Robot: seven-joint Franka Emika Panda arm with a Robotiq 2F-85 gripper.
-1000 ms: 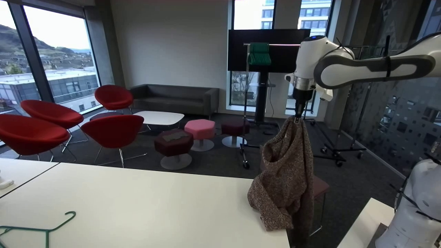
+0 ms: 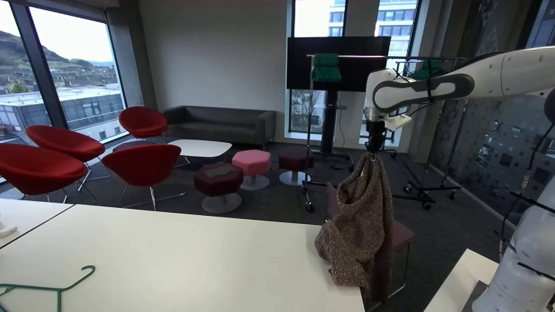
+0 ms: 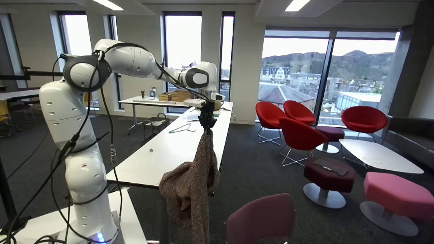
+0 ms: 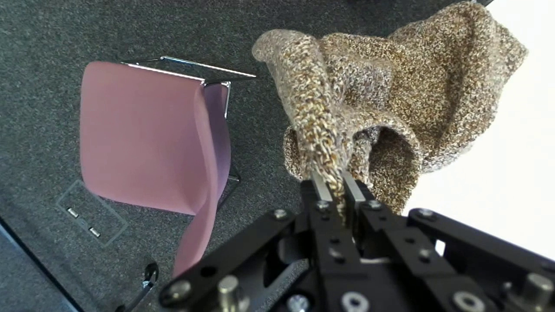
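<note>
A brown speckled knit garment (image 2: 359, 229) hangs from my gripper (image 2: 372, 155), bunched at the top where the fingers pinch it. In the wrist view, the gripper is shut on a fold of the knit (image 4: 312, 104), and a dark opening shows in the cloth beside the fingers. Part of the garment rests over the white table's end, while the rest dangles past the edge; the second exterior view also shows the garment (image 3: 195, 183) hanging there. A green hanger (image 2: 58, 288) lies on the table, well away from the gripper.
The white table (image 2: 171, 249) is mostly bare. A mauve chair (image 4: 145, 138) stands on the floor close to the hanging cloth. Behind are a clothes rail with green hangers (image 2: 326, 67), several stools and red chairs (image 2: 143, 164).
The arm has swung and its wrist has turned. The gripper has moved lower and toward the back, still holding the garment, whose lower part on the table has moved a little the same way.
</note>
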